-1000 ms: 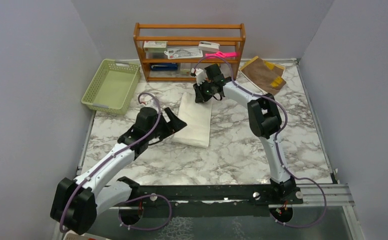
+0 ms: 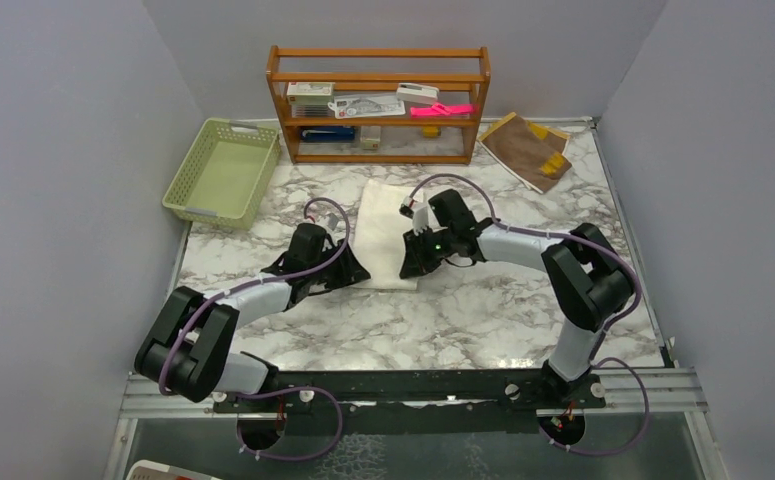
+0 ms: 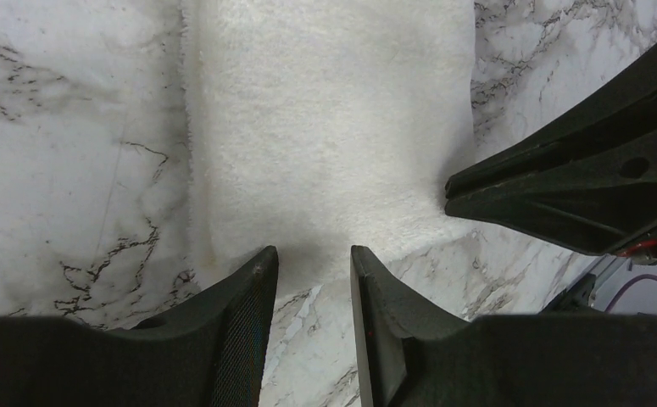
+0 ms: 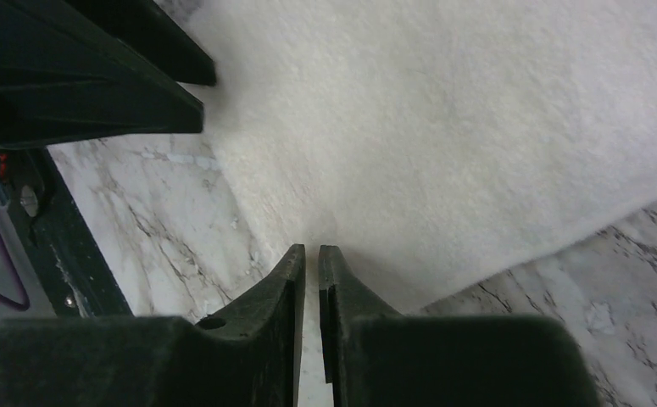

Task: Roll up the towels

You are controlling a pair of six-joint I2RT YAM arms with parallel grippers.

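Observation:
One folded white towel [image 2: 383, 218] lies flat on the marble table, its near edge between my two grippers. At its near left corner is my left gripper, fingertips just over the cloth. Some space shows between its fingers, with towel and marble visible through it; no pinched fold shows. My right gripper is low at the near right corner, its fingers [image 4: 289, 284] almost together and a narrow slit between them. Whether cloth is caught in either is hard to tell. Seen from the right wrist, the towel [image 4: 443, 144] is smooth.
A green basket [image 2: 171, 200] stands at the back left and a wooden rack [image 2: 378, 158] with small items at the back. Brown and yellow cloths [image 2: 525, 150] lie at the back right. The table in front of the towel is clear.
My right gripper has come from the towel's far end down to its near right corner. The left gripper, wide apart earlier, has narrowed and moved nearer the front edge.

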